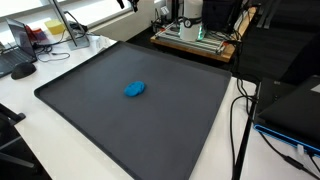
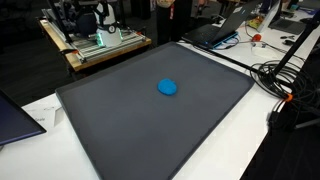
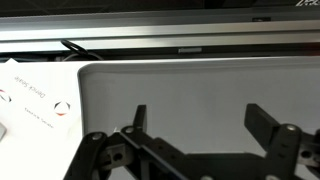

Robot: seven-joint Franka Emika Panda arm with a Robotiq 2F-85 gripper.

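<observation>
A small round blue object [image 1: 134,89] lies alone on the dark grey board, toward its far side; the second exterior view shows the same blue object [image 2: 167,87] on bare board. In the wrist view my gripper is open, its two black fingers [image 3: 140,119] wide apart with nothing between them. Below it is a plain grey surface with a rounded corner; the blue object is outside that view. At the top edge of the first exterior view, parts of the gripper [image 1: 128,6] show, well away from the blue object.
Most of the dark board [image 1: 120,125] is clear. A white cup [image 1: 97,43], cables and a laptop [image 1: 15,60] stand beyond its far left edge. A white paper [image 3: 45,105] with print lies at the left of the wrist view. Black cables [image 2: 280,85] run along the table side.
</observation>
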